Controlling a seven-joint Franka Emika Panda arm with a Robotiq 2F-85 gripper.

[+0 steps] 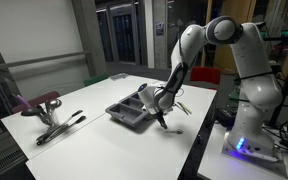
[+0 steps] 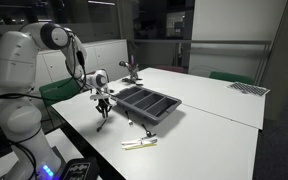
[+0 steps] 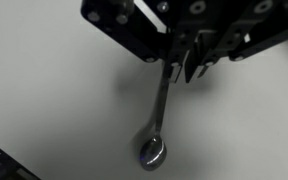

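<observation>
A metal spoon lies under my gripper in the wrist view, its bowl pointing away from the fingers. Its handle runs up to the left fingertip; whether it passes between the fingers is hidden. Only a small gap shows between the fingertips. In exterior view 1 the gripper is low over the white table, with the spoon just to its right. The second exterior view has the gripper beside the near left side of the grey tray.
A grey compartment tray stands close to the gripper. Several utensils lie in front of it. A holder with utensils and dark tongs occupy the table's left. The front of the white table is clear.
</observation>
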